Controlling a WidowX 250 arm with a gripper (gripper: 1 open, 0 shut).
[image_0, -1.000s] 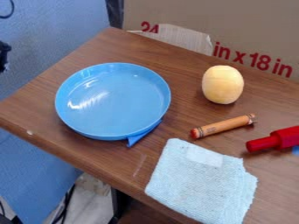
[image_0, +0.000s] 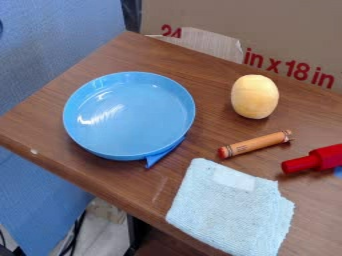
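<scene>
A blue round plate (image_0: 128, 112) rests on the wooden table, with a small blue item (image_0: 158, 159) poking out under its front right edge. Right of it stand a pale yellow round object (image_0: 254, 97) and, lower, an orange crayon-like cylinder (image_0: 254, 144). A red rolling-pin-like object (image_0: 315, 160) reaches in from the right edge, partly cut off. A light blue cloth (image_0: 230, 208) lies at the front. No gripper shows in the current view.
A cardboard box (image_0: 274, 30) with printed red figures stands behind the table (image_0: 78, 110). The table's left edge drops away to a blue surface. Bare wood shows behind and left of the plate.
A dark shape at the far left edge, seen one second ago, has moved leftward almost entirely out of view. The things on the table have not moved.
</scene>
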